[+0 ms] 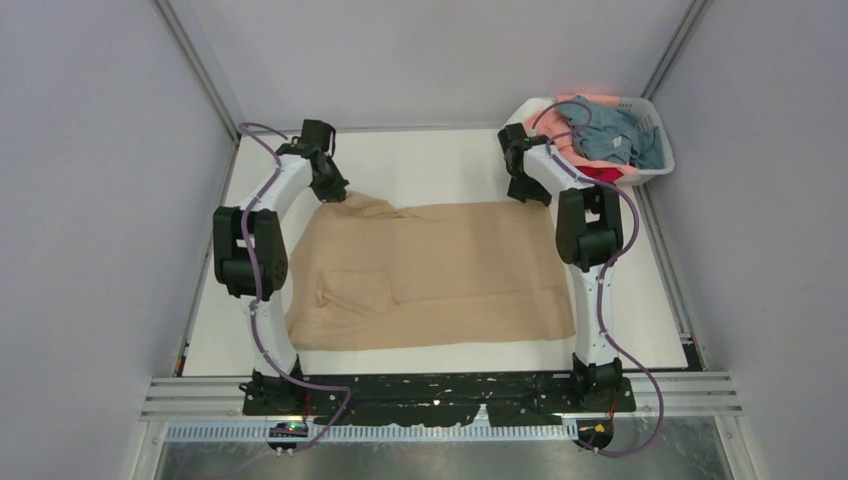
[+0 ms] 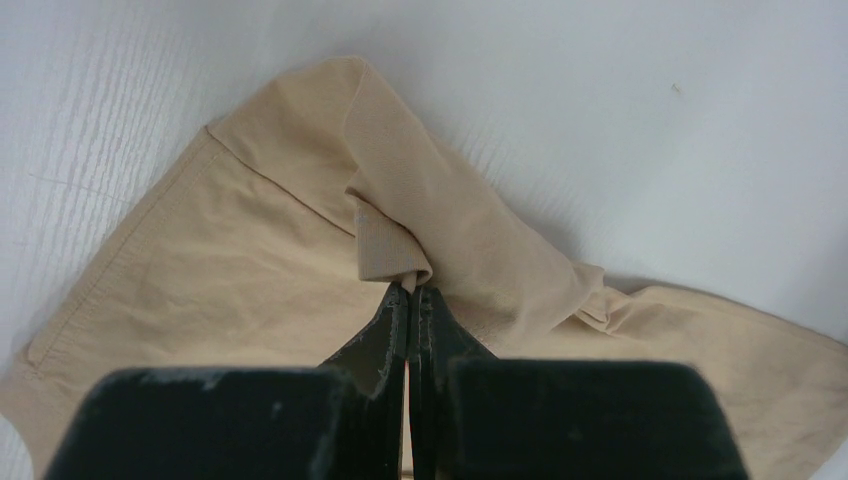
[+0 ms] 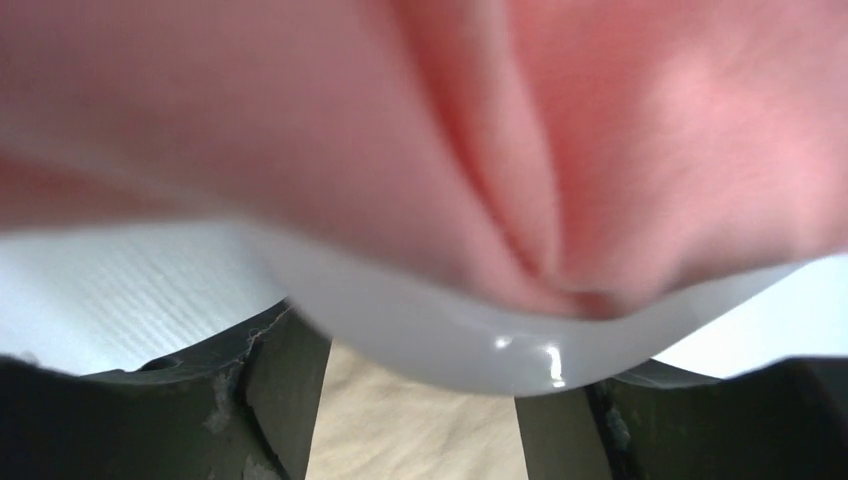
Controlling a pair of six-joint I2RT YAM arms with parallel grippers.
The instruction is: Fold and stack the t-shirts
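A tan t-shirt lies spread across the table, with a folded-over patch near its lower left. At its top left corner my left gripper is shut. In the left wrist view, a raised fold of the tan t-shirt is pinched at the fingertips of that left gripper. My right gripper hovers at the shirt's top right corner. Its fingers stand apart in the right wrist view, with tan cloth visible below, between them, and not gripped.
A white basket heaped with pink, blue-grey and red clothes stands at the back right, close beside the right gripper. Its rim and pink cloth fill much of the right wrist view. White table is bare behind the shirt.
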